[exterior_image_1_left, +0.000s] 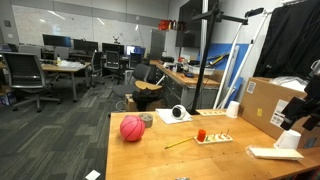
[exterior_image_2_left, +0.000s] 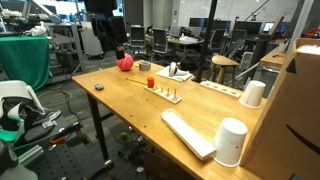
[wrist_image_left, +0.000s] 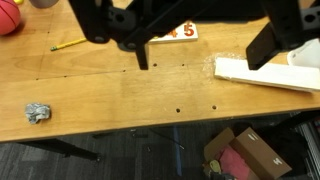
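Note:
My gripper stands open above the table's front edge, its dark fingers (wrist_image_left: 142, 60) wide apart and nothing between them. It also shows high at the right in exterior view 1 and dark at the upper left in exterior view 2. On the wooden table are a red ball (exterior_image_1_left: 131, 127), a yellow pencil (exterior_image_1_left: 180, 143), a small red cup (exterior_image_2_left: 151, 82) and a white numbered board with pegs (exterior_image_2_left: 163, 94). A long white block (exterior_image_2_left: 188, 134) lies by an upturned white cup (exterior_image_2_left: 230, 140). Toward the front edge sits a crumpled silver lump (wrist_image_left: 37, 113).
Headphones (exterior_image_1_left: 179, 112) and a grey can (exterior_image_1_left: 147, 119) lie toward the back, with a second white cup (exterior_image_2_left: 253, 93) at the far side. A cardboard box (exterior_image_1_left: 262, 104) walls off the right end. Bare wood shows between the silver lump and the white block.

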